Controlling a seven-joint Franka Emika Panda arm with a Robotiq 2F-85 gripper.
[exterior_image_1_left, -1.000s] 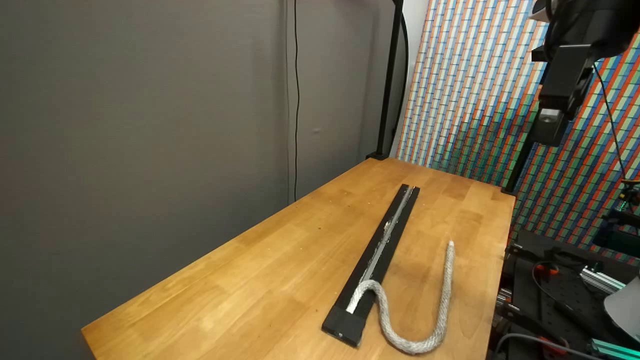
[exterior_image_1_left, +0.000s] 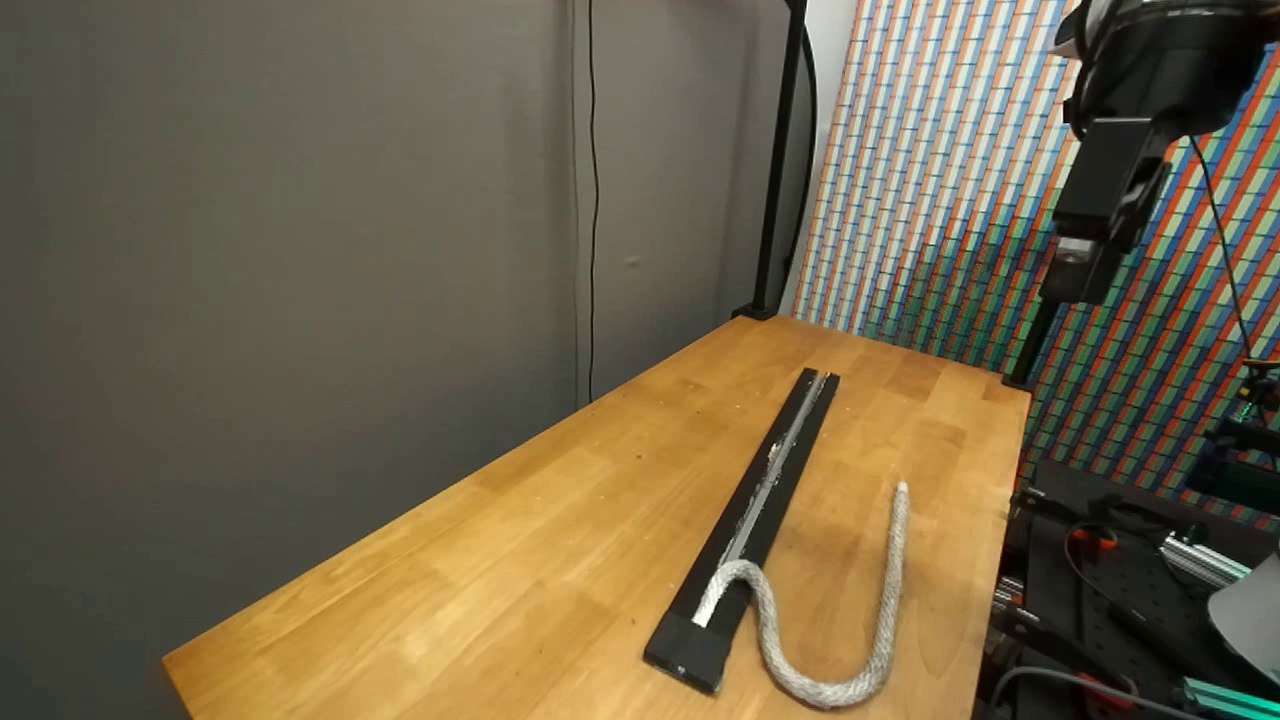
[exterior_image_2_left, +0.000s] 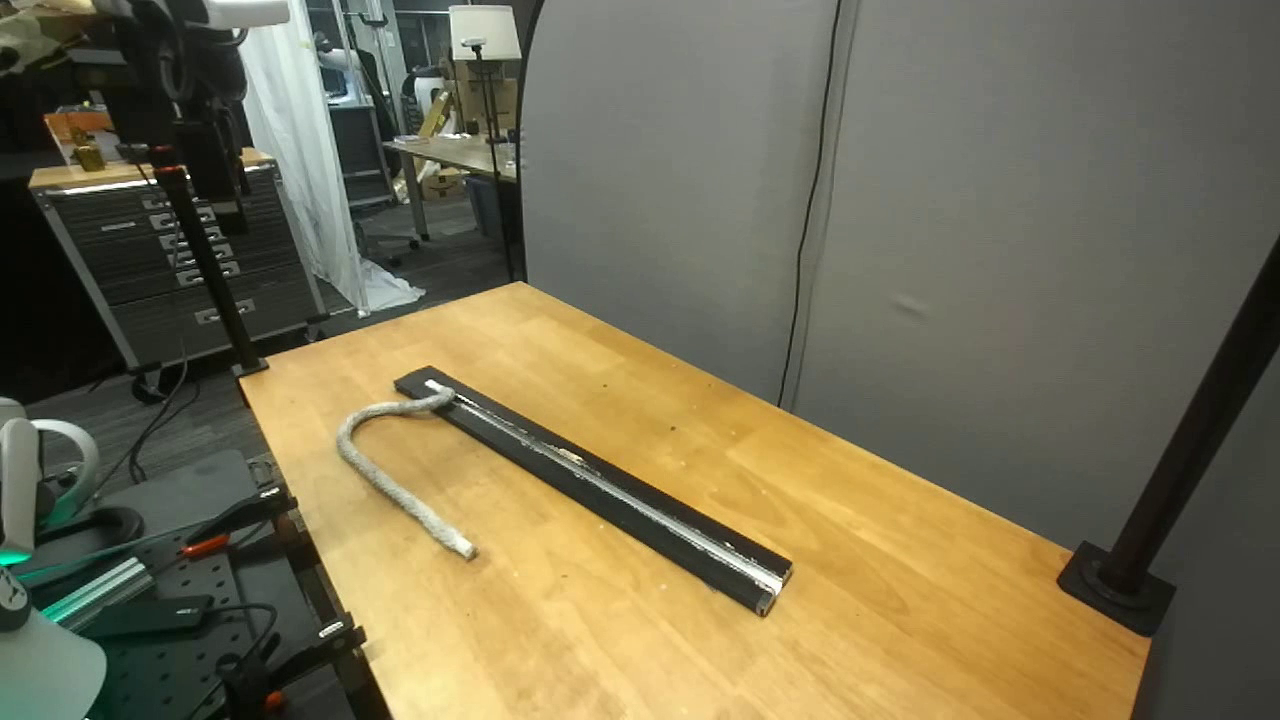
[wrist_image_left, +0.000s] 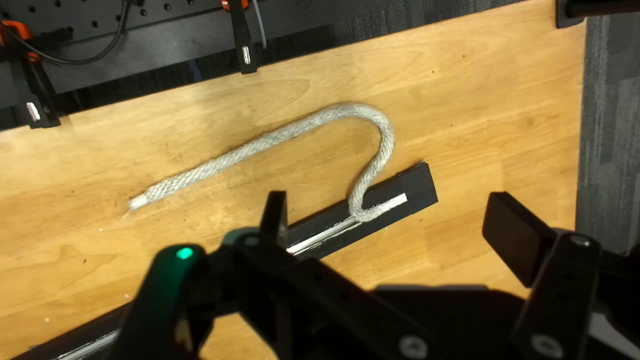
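A grey braided rope (exterior_image_1_left: 889, 600) lies in a loose hook on the wooden table. One of its whitish ends rests on the near end of a long black bar (exterior_image_1_left: 786, 470) with a light groove along its middle; whether that end sits down in the groove I cannot tell. The rope's other end (wrist_image_left: 139, 201) lies free on the wood. High above the table, at the right of exterior view 1, is my gripper (exterior_image_1_left: 1074, 294). In the wrist view its fingers (wrist_image_left: 517, 237) stand wide apart, open, with nothing between them. The gripper's body hides part of the bar there.
Clamps (wrist_image_left: 244, 51) grip the table edge beside a black perforated cart top (exterior_image_2_left: 192, 636). Black posts (exterior_image_2_left: 1146, 516) rise at table corners. A grey partition (exterior_image_2_left: 1020, 240) runs along one long side. The wooden table (exterior_image_1_left: 504, 576) is otherwise mostly bare.
The gripper has shifted slightly left and a little lower in exterior view 1. The rope and the bar lie as before.
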